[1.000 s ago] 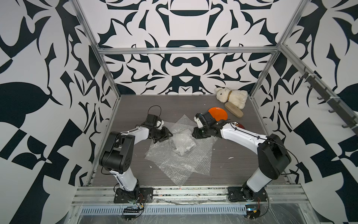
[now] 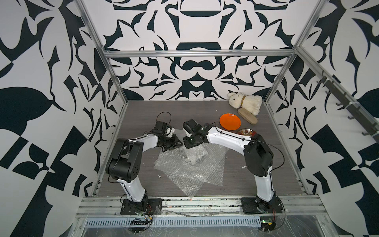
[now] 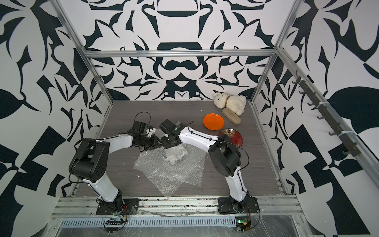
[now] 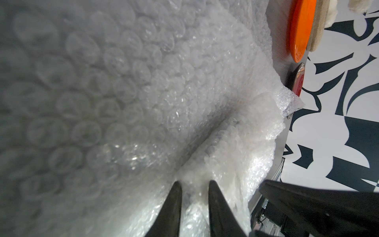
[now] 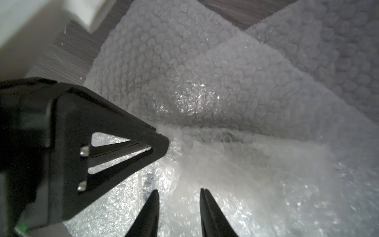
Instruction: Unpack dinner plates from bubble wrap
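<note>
A bundle of bubble wrap (image 2: pixel 195 154) lies on spread sheets of wrap (image 2: pixel 215 173) in mid-table; any plate inside is hidden. At the bundle's upper left, my left gripper has a narrow gap between its fingers. A fold of wrap (image 4: pixel 221 158) runs up to those fingertips, but no grip on it shows. My right gripper is open over the bundle, close beside the left one, with wrap below its fingertips. In the right wrist view, the left gripper's black finger (image 5: pixel 118 154) reaches in from the left.
An orange plate (image 3: pixel 213 121) and a red patterned plate (image 3: pixel 233 136) lie unwrapped at the right. Behind them are a tan oblong object (image 2: pixel 247 116) and a white plush animal (image 2: pixel 246 103). Bare table (image 2: pixel 142 110) extends at the back left.
My right arm has swung left across the bundle until its gripper is close to the left one. The left arm and the wrap look nearly unmoved.
</note>
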